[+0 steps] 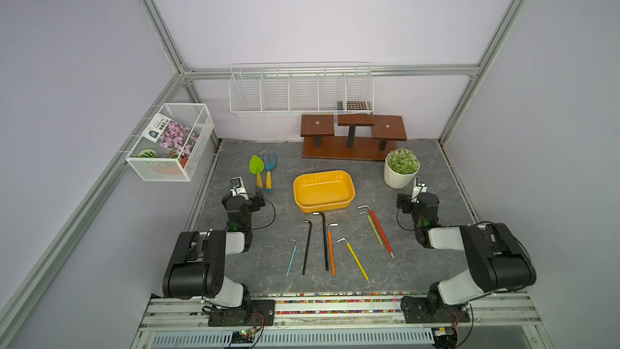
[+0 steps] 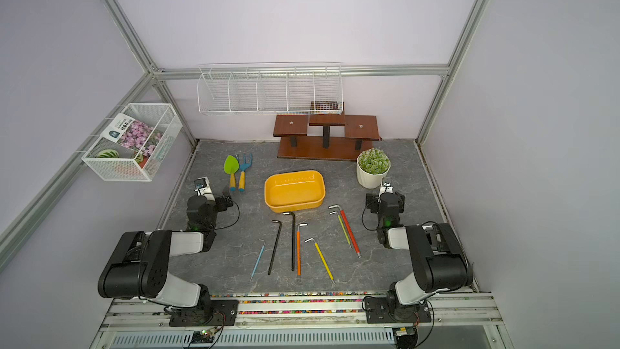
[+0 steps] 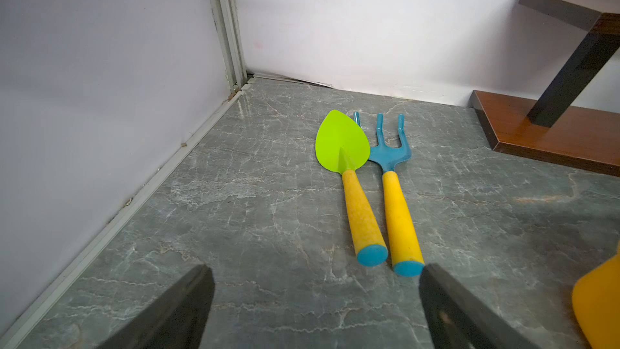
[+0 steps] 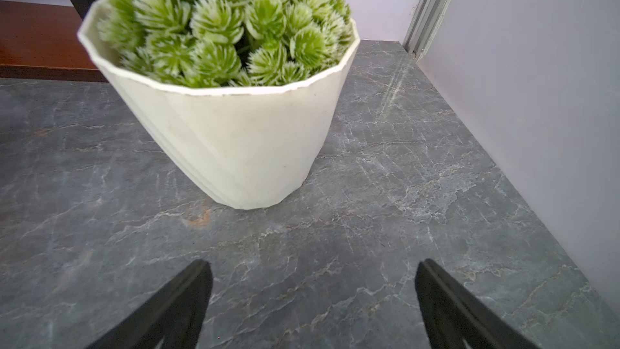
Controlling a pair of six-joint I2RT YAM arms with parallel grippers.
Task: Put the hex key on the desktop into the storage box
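Several hex keys lie spread on the grey desktop in front of the empty yellow storage box (image 1: 323, 205). From left to right these are a light blue key (image 1: 291, 261), a shorter black key (image 1: 307, 248), a longer black key (image 1: 325, 245), an orange key (image 1: 331, 252), a yellow key (image 1: 357, 261), a yellow-green key (image 1: 374, 229) and a red key (image 1: 381, 234). My left gripper is open and empty, left of the box, facing two garden tools. Open and empty too, my right gripper faces the plant pot, right of the red key.
A green trowel (image 3: 361, 213) and a blue fork (image 3: 400, 219) lie at the back left. The white plant pot (image 4: 239, 135) stands at the right, near a brown tiered stand (image 1: 348, 148). Wire baskets (image 1: 300, 93) hang on the back wall.
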